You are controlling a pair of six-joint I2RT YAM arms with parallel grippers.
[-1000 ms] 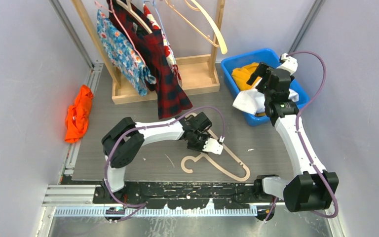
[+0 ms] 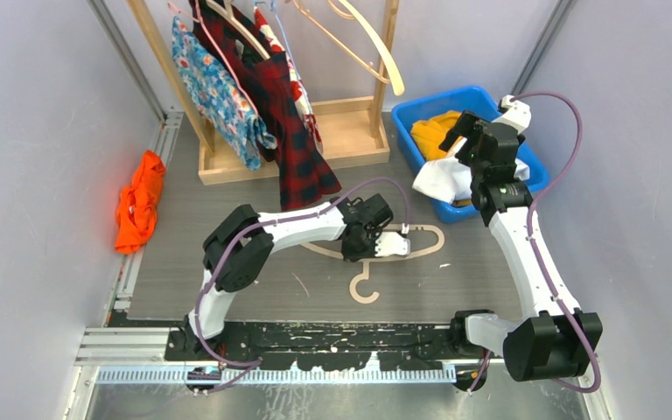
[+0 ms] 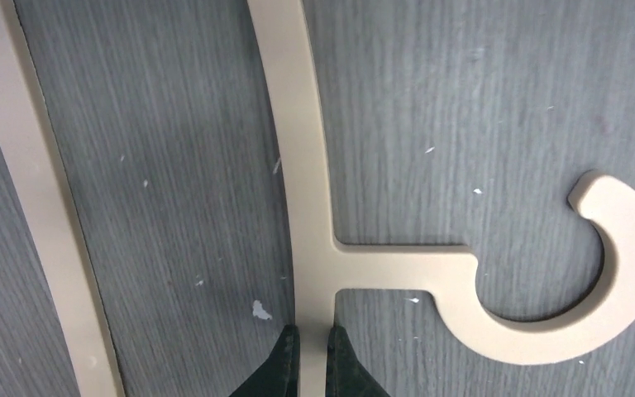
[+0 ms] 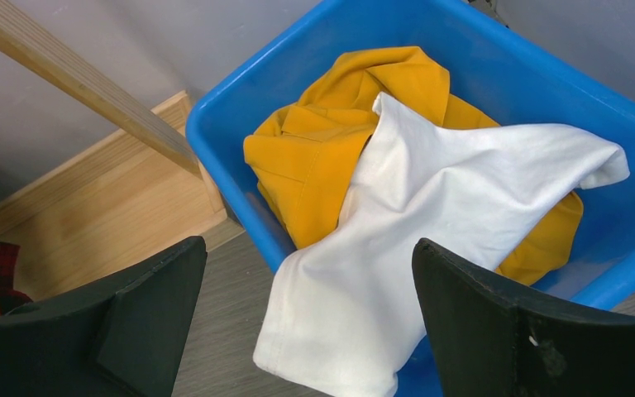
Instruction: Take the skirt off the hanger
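A pale wooden hanger (image 2: 363, 293) lies flat on the dark board, its hook toward the front, with no cloth on it. My left gripper is shut on the hanger's bar beside the hook stem. My right gripper is open above the blue bin (image 2: 437, 210), which holds white cloth (image 4: 463, 207) and yellow cloth (image 4: 314, 174); nothing is between its fingers.
A wooden rack (image 2: 341, 157) at the back carries garments (image 2: 297, 157) on hangers, plus bare hangers. An orange cloth (image 2: 140, 201) lies at the left by the wall. The board's front is mostly clear.
The hanger has turned on the board, its right end swinging back to lie roughly crosswise, as my left gripper moved slightly right. The right arm has hardly moved.
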